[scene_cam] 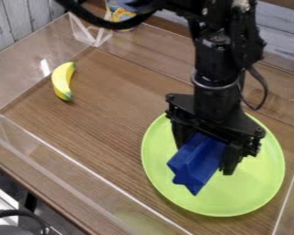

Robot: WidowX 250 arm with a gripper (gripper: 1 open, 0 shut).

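The black gripper (211,138) is lowered over a green plate (254,188) at the right of the view. Under and between its fingers a blue block (197,167) rests tilted on or just above the plate; whether the fingers grip it is hidden by the gripper's body.
A yellow banana (63,81) lies on the wooden table (88,138) at the upper left. A can (120,13) stands at the back behind the arm. The middle of the table is clear; a black cable lies at the lower left corner.
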